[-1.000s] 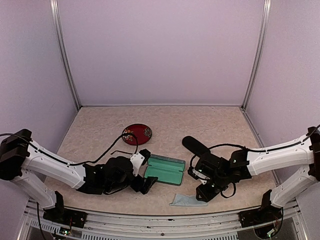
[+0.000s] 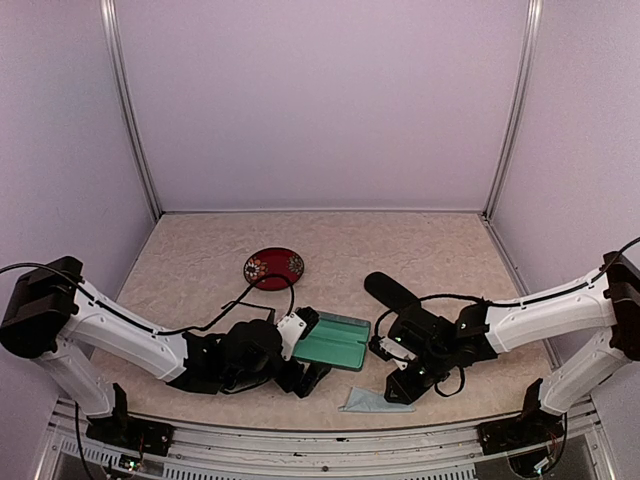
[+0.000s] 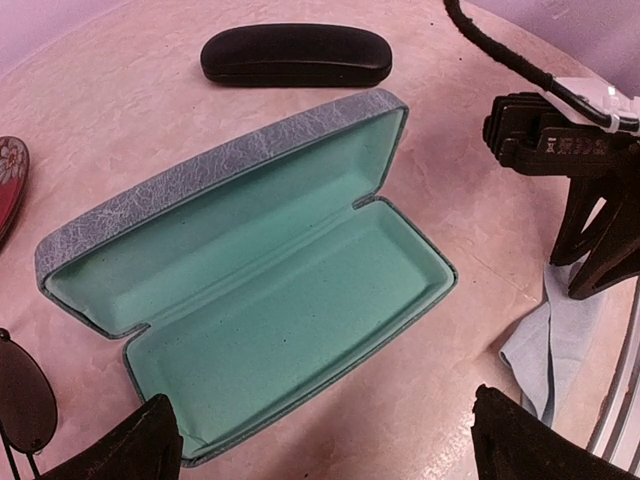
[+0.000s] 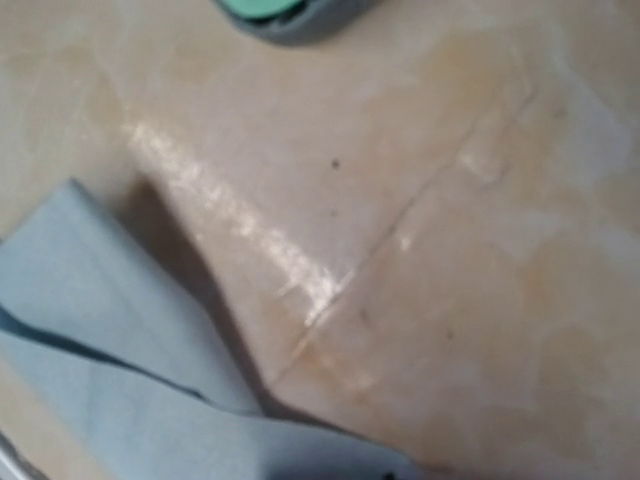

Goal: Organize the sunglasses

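Note:
The hinged sunglasses case (image 3: 300,320) lies with its lid up, its green lining bare and its tray empty. At the left edge of the left wrist view is part of the sunglasses (image 3: 25,395), a dark lens with a thin temple. My left gripper is open over the case's near side, nothing between its fingers. A pale grey-blue cloth (image 4: 110,340) lies folded on the table, right of the case. My right gripper reaches down onto this cloth, its fingertips close together there. Whether they pinch it cannot be told; the right wrist view barely shows them.
Behind the case lies a closed black case (image 3: 296,55). A red patterned plate (image 2: 273,268) rests farther back on the left. Open table stretches across the back, while the metal front rail (image 2: 330,440) runs close to the cloth.
My left gripper has moved right, over the left part of the open case. The right gripper has shifted slightly at the cloth. The case and cloth look unmoved.

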